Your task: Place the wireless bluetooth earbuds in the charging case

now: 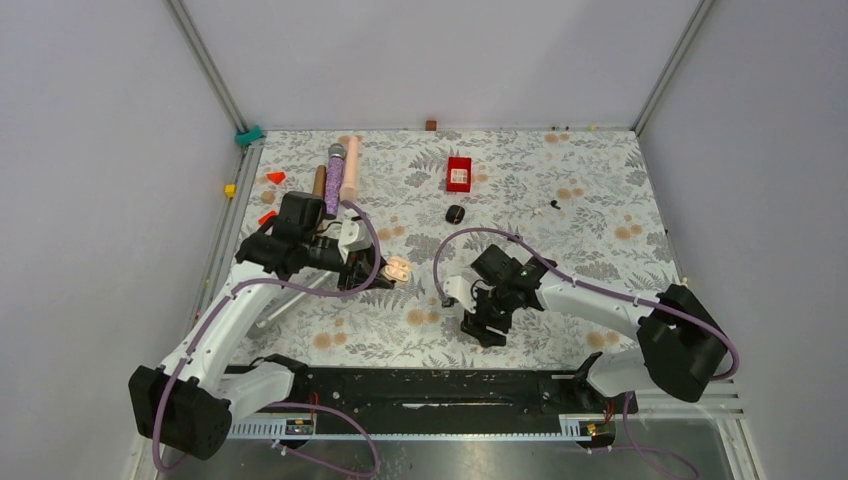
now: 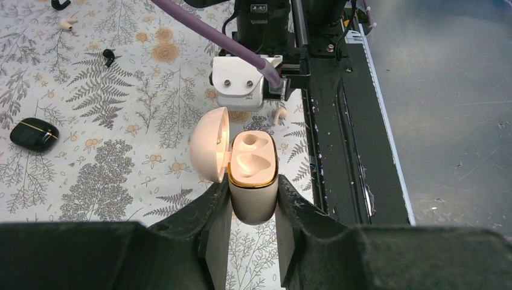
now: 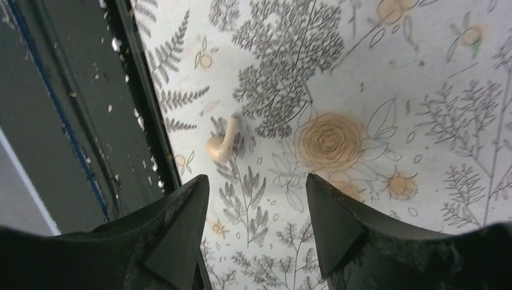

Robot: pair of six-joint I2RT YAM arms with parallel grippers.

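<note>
My left gripper is shut on the pale pink charging case point(image 2: 255, 204), held above the table with its lid raised. Both slots of the case are empty. A white earbud rests on the patterned tabletop near the front edge; in the left wrist view the same earbud point(image 2: 279, 115) shows beyond the case. Above the table, my right gripper is open and empty, the earbud ahead of its left finger. From the top, the right gripper covers that earbud. Another light-coloured earbud point(image 2: 68, 23) lies farther back on the table.
A black case point(image 1: 455, 214) and a red box point(image 1: 458, 175) sit toward the back. Black earbuds point(image 2: 108, 56) lie back right. At the left are a purple microphone point(image 1: 334, 180) and a pink rod point(image 1: 350, 170). A dark rail point(image 1: 430, 385) borders the front edge.
</note>
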